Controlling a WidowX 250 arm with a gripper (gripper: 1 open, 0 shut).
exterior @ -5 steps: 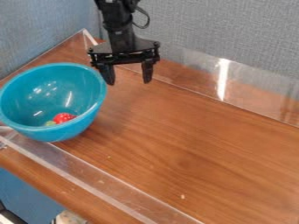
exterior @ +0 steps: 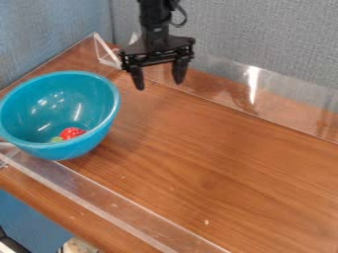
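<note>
A blue plastic bowl [exterior: 59, 99] sits at the left of the wooden table, with a red object [exterior: 71, 132] and a small greenish one inside it. My black gripper [exterior: 158, 75] hangs over the back of the table, up and to the right of the bowl, its two fingers wide apart and open, with nothing visible between them.
The wooden table [exterior: 224, 173] is bare across the middle and right. Clear plastic walls [exterior: 271, 91] edge it at the back and along the front left. Grey padded walls stand behind.
My gripper has risen slightly and shifted a little toward the back and right. The bowl and its contents look unchanged.
</note>
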